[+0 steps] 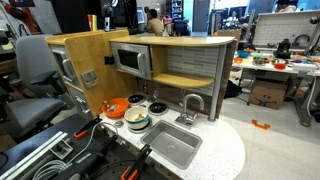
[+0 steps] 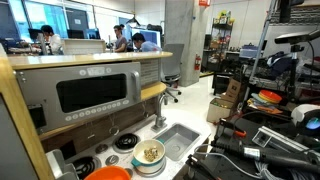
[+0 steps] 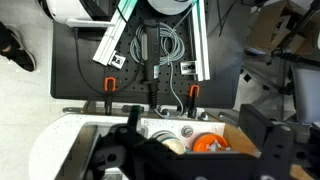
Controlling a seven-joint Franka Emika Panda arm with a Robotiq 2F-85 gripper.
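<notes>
In the wrist view, my gripper looks down from above the table edge. Its dark fingers stand wide apart at the bottom of the picture, and nothing shows held between them. An orange bowl sits on the counter beside the stove burners. To its right is a stack of pale bowls with a green rim, a yellowish one on top. The sink appears empty, with a curved faucet behind it. The microwave under the wooden shelf has its door shut.
Two black and orange clamps stick out at the dark table's edge. Loose cables lie coiled on that table. White counter to the right of the sink is bare. The shelf compartment beside the microwave looks empty.
</notes>
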